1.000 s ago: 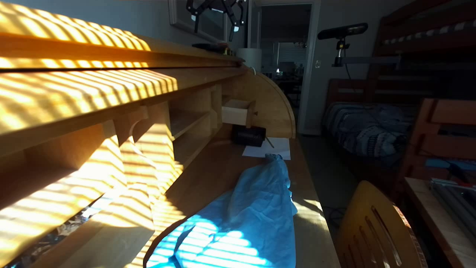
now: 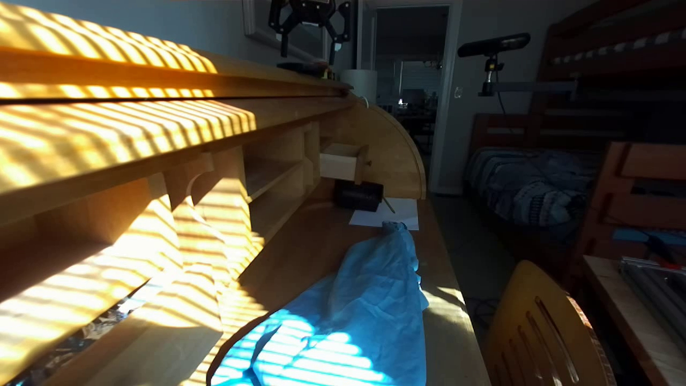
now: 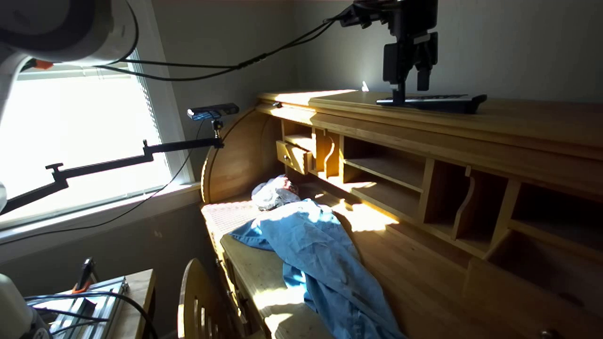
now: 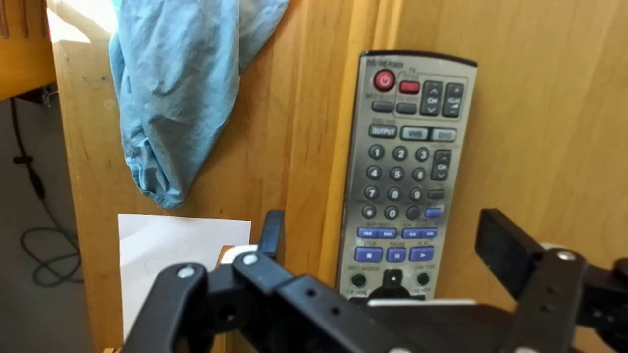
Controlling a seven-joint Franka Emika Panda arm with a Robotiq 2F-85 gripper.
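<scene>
A long silver remote control (image 4: 406, 176), with red, blue and dark buttons, lies face up on the desk's wooden top ledge in the wrist view. My gripper is open above its lower end, one finger off to each side, with nothing held. The remote's bottom end is hidden behind the gripper's body. From the side in exterior view 2, the gripper (image 3: 411, 90) points down close over a dark flat shape (image 3: 446, 105) on the ledge. Exterior view 1 shows the gripper (image 2: 308, 51) with its fingers spread.
Below, a blue cloth (image 2: 379, 283) covers part of the desktop. White paper (image 2: 400, 212) and a black box (image 2: 358, 195) sit beneath a pulled-out small drawer (image 2: 341, 162). A white cylinder (image 2: 360, 83) stands past the ledge's end. A camera arm (image 3: 181, 146) extends near the window.
My gripper has come slightly lower toward the ledge and its tilt has lessened. The cloth and desk items look unmoved.
</scene>
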